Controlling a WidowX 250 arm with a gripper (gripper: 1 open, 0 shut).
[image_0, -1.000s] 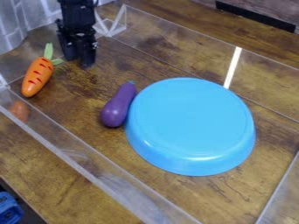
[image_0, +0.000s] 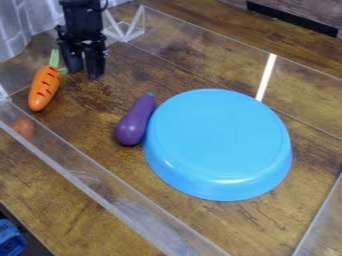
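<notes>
My gripper (image_0: 82, 55) hangs at the upper left, black and blurry, low over the wooden surface just behind an orange toy carrot (image_0: 43, 88) with green top; whether its fingers are open or shut is unclear. A purple toy eggplant (image_0: 135, 120) lies in the middle, left of a large upturned-looking blue round plate or lid (image_0: 218, 143).
Clear plastic walls (image_0: 80, 187) edge the work area. A white strip (image_0: 266, 76) lies at the upper right. A blue object (image_0: 8, 240) sits outside at the lower left. The wood behind the eggplant is free.
My gripper has shifted slightly left, toward the carrot's green top. The carrot has turned slightly; the eggplant and blue plate have not visibly moved.
</notes>
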